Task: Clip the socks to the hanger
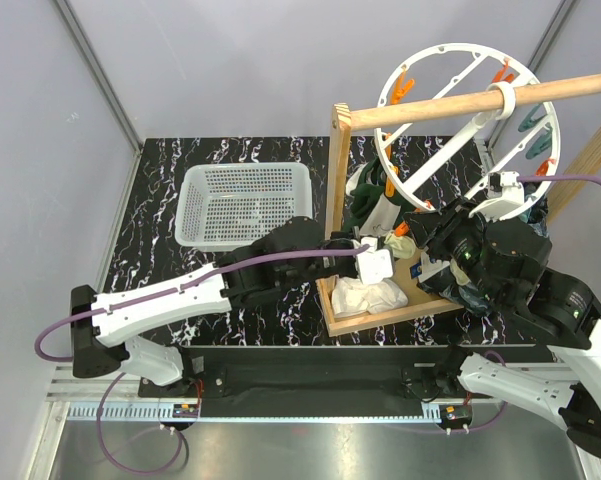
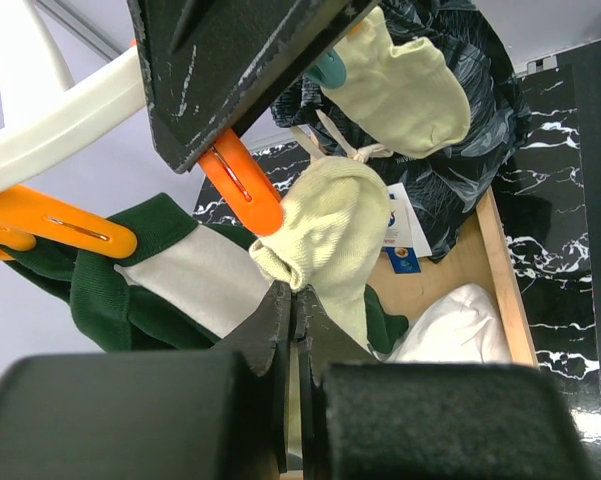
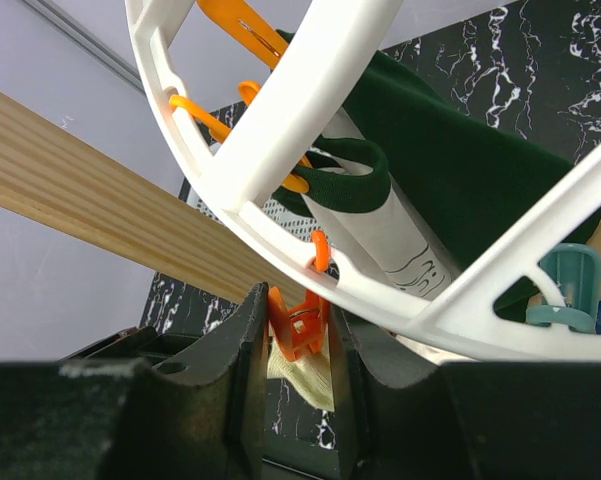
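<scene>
The white round hanger (image 1: 462, 140) hangs from a wooden bar. My right gripper is shut on an orange clip (image 3: 298, 325) at the hanger's rim. In the left wrist view, that clip (image 2: 242, 185) points down at the top of a pale yellow sock (image 2: 335, 220), touching or just in front of it; whether it bites the cloth I cannot tell. My left gripper is shut on the sock's edge, just below the clip's tip. A dark green and white shirt (image 2: 195, 265) hangs from other orange clips (image 2: 75, 225) behind.
Inside the wooden tray (image 1: 405, 308) lies a whitish sock bundle (image 1: 365, 296). Another pale yellow sock (image 2: 410, 95) hangs near a teal clip (image 2: 328, 70) and dark plastic (image 2: 495, 120). An empty white basket (image 1: 244, 205) stands left, with bare table around it.
</scene>
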